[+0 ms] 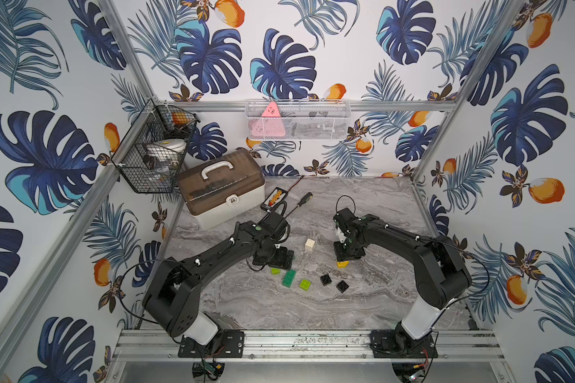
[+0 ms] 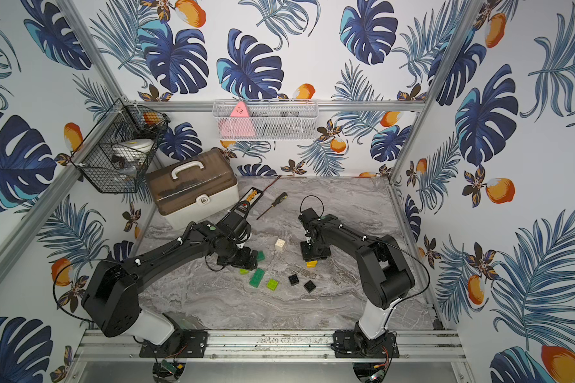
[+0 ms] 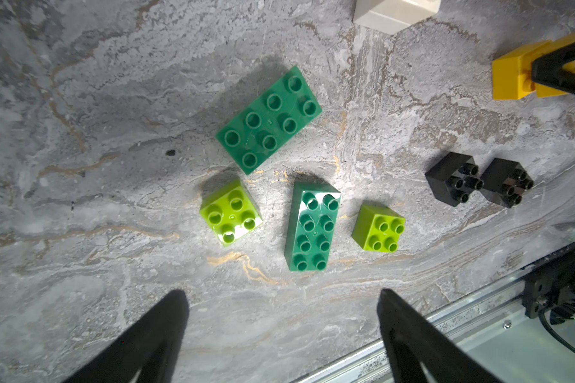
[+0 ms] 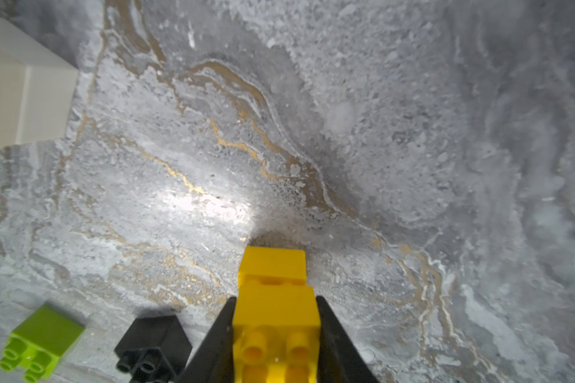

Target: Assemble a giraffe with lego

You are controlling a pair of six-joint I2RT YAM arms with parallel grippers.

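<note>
My right gripper is shut on a yellow brick, studs showing between the fingers. Just beyond it in the right wrist view sits another yellow brick; whether the two are fully joined I cannot tell. My left gripper is open and empty above the table, pointing down near several bricks. In the left wrist view lie a green brick, a second green brick, a lime brick, another lime brick, two black bricks and a white block.
A brown-lidded toolbox stands at the back left, with a screwdriver to its right. Wire baskets hang on the back and left walls. The table's front strip and right side are clear.
</note>
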